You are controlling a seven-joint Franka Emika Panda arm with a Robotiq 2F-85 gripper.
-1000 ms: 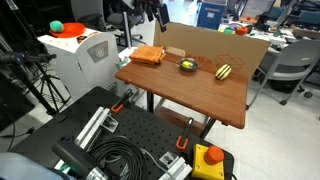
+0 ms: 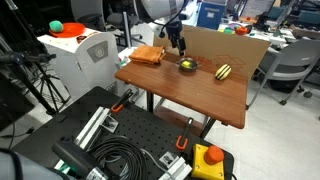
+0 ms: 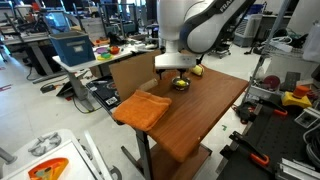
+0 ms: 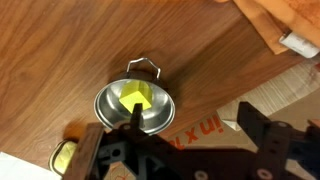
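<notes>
On the brown table a small silvery metal bowl with a wire handle (image 4: 103, 108) holds a yellow-green block (image 4: 136, 95); the same bowl (image 2: 188, 66) shows near the table's far edge in exterior view 1. My gripper stands open in the wrist view, its dark fingers wide apart with nothing between them. Exterior view 1 has the gripper (image 2: 181, 47) just above the bowl and slightly to its left, apart from it. In exterior view 2 the gripper (image 3: 170, 72) hangs above and beside the bowl (image 3: 180, 86).
An orange cloth (image 3: 142, 111) lies folded at one end of the table. Beyond the bowl rests a yellow ridged object (image 2: 223, 72). A cardboard panel (image 2: 232, 50) stands along the far edge. The table's near part (image 2: 190, 92) is clear.
The arm has come in from the upper left. My gripper has moved right and down, to just above the bowl. The bowl, cloth and yellow object have stayed put.
</notes>
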